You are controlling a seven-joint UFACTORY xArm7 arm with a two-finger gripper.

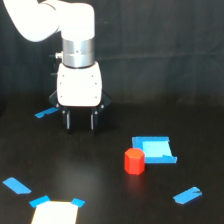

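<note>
A red block [134, 161], six-sided in outline, stands on the black table at the lower right of the middle. Just behind it, blue tape frames a pale square [156, 149], whose left front corner it partly hides from view. My white arm reaches down from the upper left. Its gripper [80, 120] hangs to the left of and behind the red block, well apart from it. The two dark fingers [68, 119] are spread, and nothing shows between them.
A white square [54, 213] with blue tape at its corners lies at the bottom left edge. Blue tape strips mark the left [16, 186], the right [187, 195] and the back left [45, 113]. The table between gripper and block is clear.
</note>
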